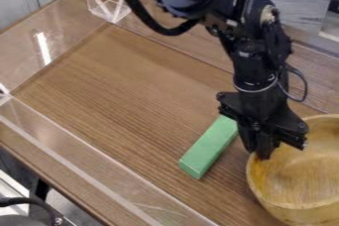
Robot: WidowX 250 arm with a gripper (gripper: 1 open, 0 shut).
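My gripper (261, 139) reaches down over the left back rim of a yellow bowl (304, 185) at the lower right, its fingertips at or just inside that rim; whether anything is between them is hidden. A green flat block (207, 153) lies on the wooden table (106, 101) just left of the bowl, partly behind the gripper at its far end.
A clear plastic piece (109, 4) stands at the back left near the table's edge. Most of the table's middle and left is clear. A white panel runs along the back right.
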